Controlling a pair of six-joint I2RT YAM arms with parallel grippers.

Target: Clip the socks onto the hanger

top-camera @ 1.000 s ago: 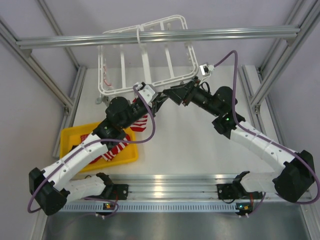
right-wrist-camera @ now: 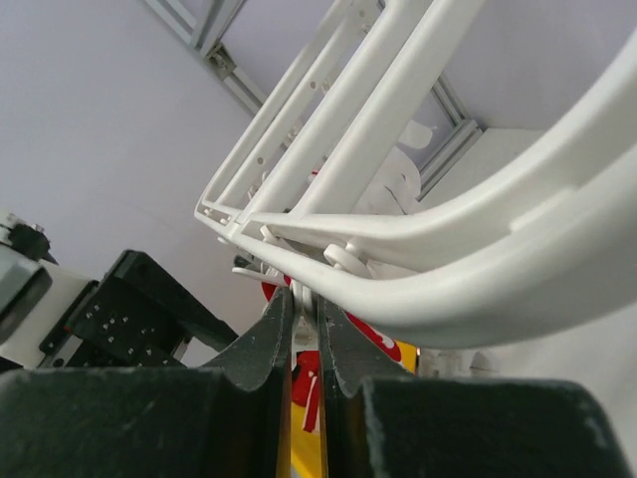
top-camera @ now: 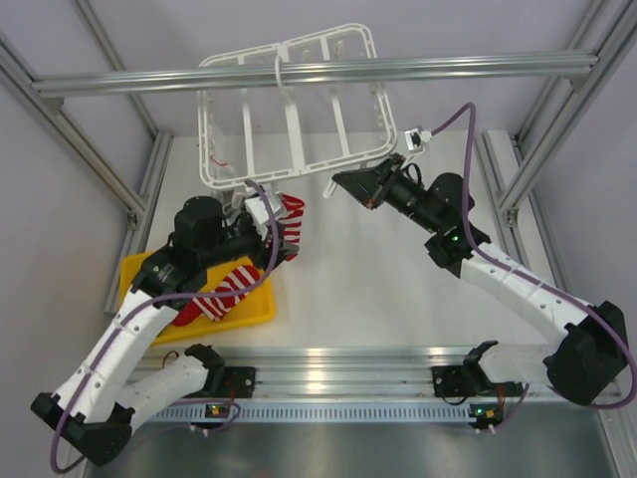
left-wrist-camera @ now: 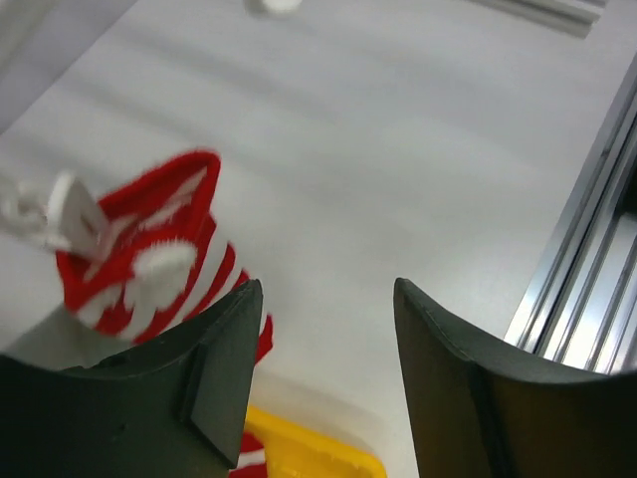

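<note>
The white hanger [top-camera: 294,124] hangs from the metal bar. A red-and-white striped sock [top-camera: 292,211] hangs below its front rim, partly behind my left arm; in the left wrist view this sock [left-wrist-camera: 194,264] is beside a white clip [left-wrist-camera: 78,214], blurred. My left gripper is open and empty, with the sock to its right. In the right wrist view my right gripper is shut on a small white part directly under the hanger's rim [right-wrist-camera: 398,294]. A white clip piece [top-camera: 329,189] shows at its tips from above.
A yellow tray [top-camera: 261,307] at the left holds more striped socks [top-camera: 234,289], partly covered by my left arm. The metal bar [top-camera: 438,68] crosses above the hanger. White floor [top-camera: 368,289] lies clear between the arms.
My left gripper has drawn away from the right gripper's tips, moving left and down in the top view, and its fingers have opened. The right arm has hardly moved.
</note>
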